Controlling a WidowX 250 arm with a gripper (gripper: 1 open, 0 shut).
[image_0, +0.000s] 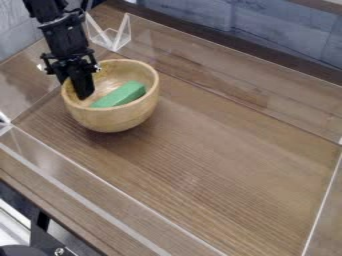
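Observation:
A wooden bowl (127, 118) sits at the left of the wooden table, tilted a little, with a green oblong object (120, 96) inside it. My black gripper (80, 78) reaches in from the top left and is shut on the bowl's back-left rim. The fingertips are small and partly hidden against the rim.
The wooden table (227, 160) is clear across the middle and right. A blue-grey surface (267, 30) runs along the back. Clear plastic pieces lie at the top and left.

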